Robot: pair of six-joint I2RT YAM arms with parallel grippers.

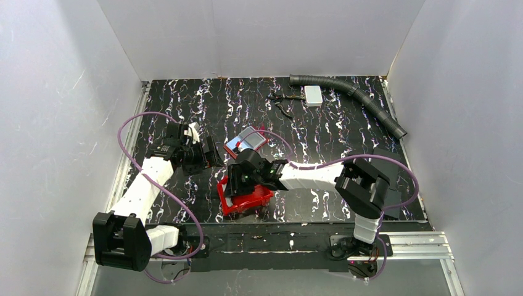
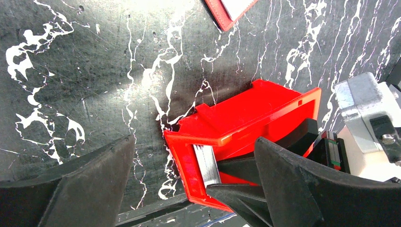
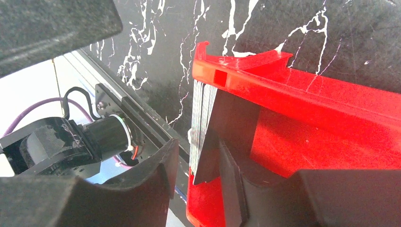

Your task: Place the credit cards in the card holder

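A red plastic card holder [image 1: 247, 200] lies at the front centre, with a stack of thin cards [image 3: 203, 127] standing on edge at its left end, pale edges showing. My right gripper is over that end, part open, with its fingers at the cards; whether they touch is unclear. In the left wrist view its dark fingers reach into the holder beside the stack [image 2: 205, 165]. My left gripper [image 1: 206, 154] stands open to the upper left of the holder, nothing between its fingers.
A red-edged flat case [image 1: 245, 139] lies behind the holder. Pliers [image 1: 280, 102], a white box [image 1: 312, 95] and a black hose [image 1: 364, 102] are at the back right. The walls and front rail bound the table.
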